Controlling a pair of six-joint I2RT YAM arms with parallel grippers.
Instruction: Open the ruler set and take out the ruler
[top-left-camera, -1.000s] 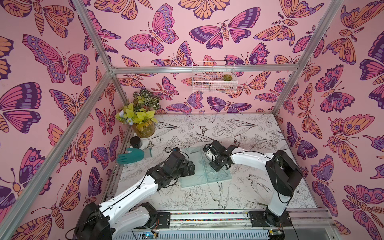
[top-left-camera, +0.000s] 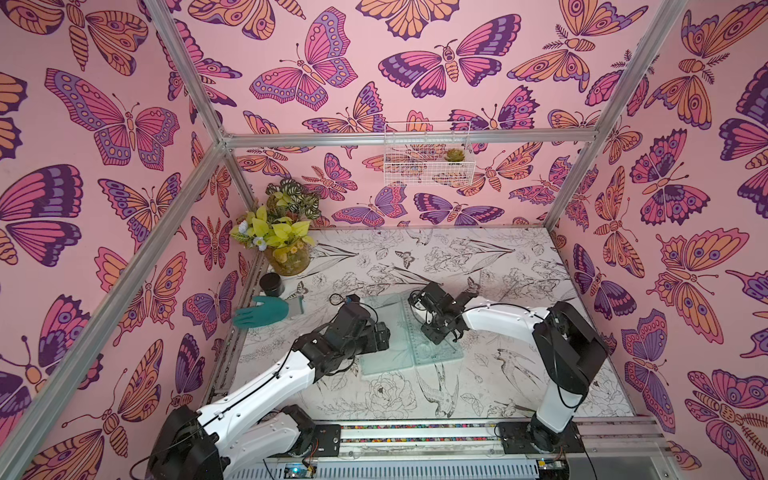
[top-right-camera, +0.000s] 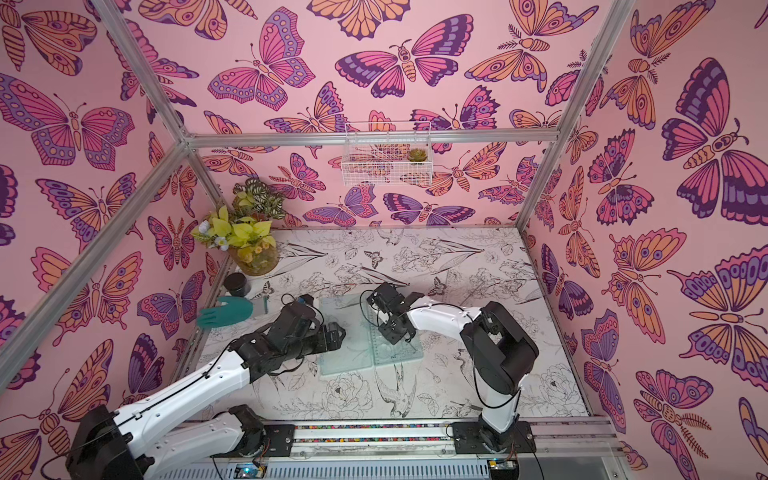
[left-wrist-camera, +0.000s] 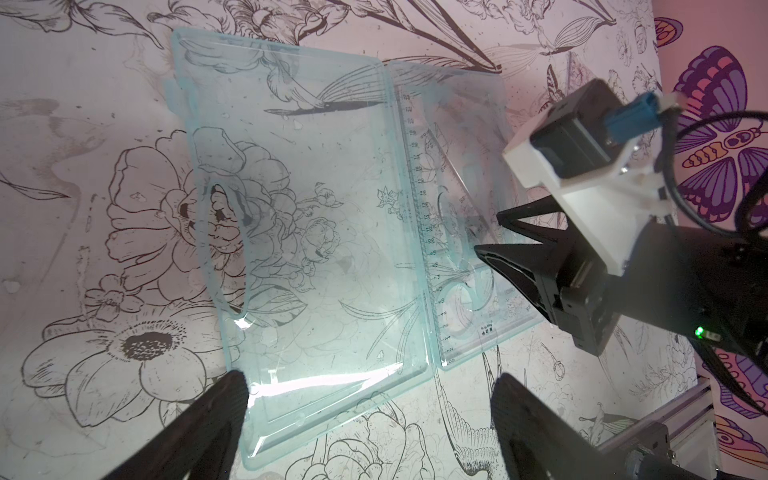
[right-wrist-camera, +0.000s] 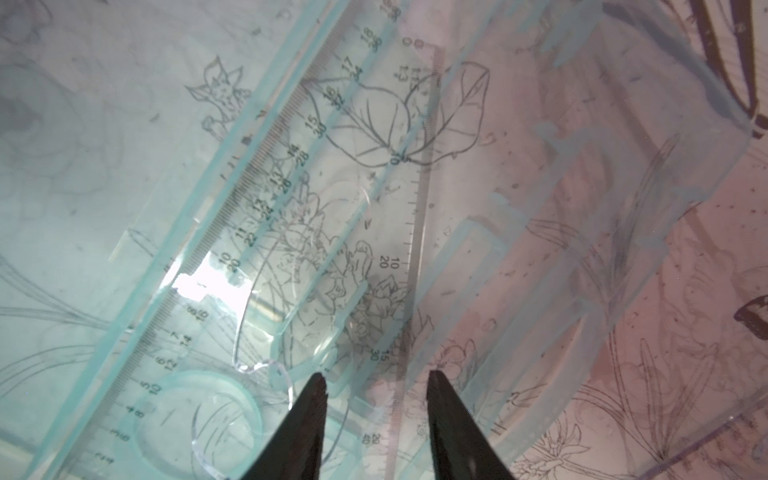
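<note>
The clear teal ruler set (left-wrist-camera: 320, 240) lies opened flat on the table, the empty-looking lid on the left and the half with the tools on the right. Transparent rulers (right-wrist-camera: 264, 200) and other shapes rest in that right half, their outlines hard to separate. My left gripper is over the lid side, open and empty. My right gripper hangs low over the tool half, fingertips apart, with nothing clearly held between them.
A teal glove (top-left-camera: 260, 313), a dark round pot (top-left-camera: 271, 284) and a flower vase (top-left-camera: 285, 256) stand or lie at the left. The back and front of the table are mostly clear.
My right gripper has shifted very slightly to the right. The left arm and the case look unchanged.
</note>
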